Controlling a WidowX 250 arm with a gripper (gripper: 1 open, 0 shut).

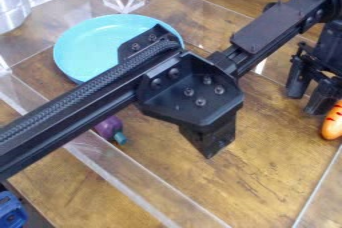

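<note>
My black arm stretches diagonally across the view from lower left to upper right, ending in the gripper [313,94] at the right edge, whose fingers point down just left of an orange carrot [330,122], cut off by the frame. Whether the fingers are open or shut is unclear. A light blue plate [83,37] sits at the upper left, partly behind the arm. A purple eggplant [110,129] with a green stem lies below the arm, mostly hidden by it.
The wooden table [147,182] is bare across the lower middle, crossed by clear plastic edges. A blue object [11,212] shows at the lower left corner, and a white cloth-like item at the top left.
</note>
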